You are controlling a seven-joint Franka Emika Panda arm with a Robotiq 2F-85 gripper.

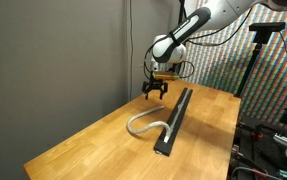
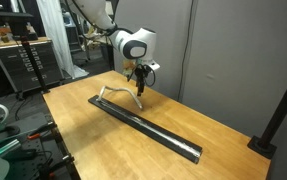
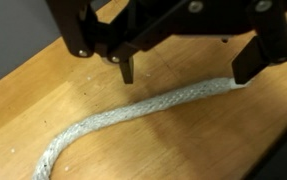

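Note:
A pale rope (image 1: 140,121) lies curved on the wooden table, one end resting on a long black strip (image 1: 173,127). In exterior view 2 the same rope (image 2: 118,90) bends beside the strip (image 2: 153,129). My gripper (image 1: 155,92) hangs over the table near the rope's far end, its fingers open and empty. In the wrist view the rope (image 3: 148,106) runs below the gripper, passing under the space between the black fingers. Gripper and rope are apart.
Grey partitions (image 1: 73,70) border the table's back side. Much of the wooden tabletop (image 1: 93,150) is bare. At the right edge of exterior view 1 stands dark equipment (image 1: 278,145).

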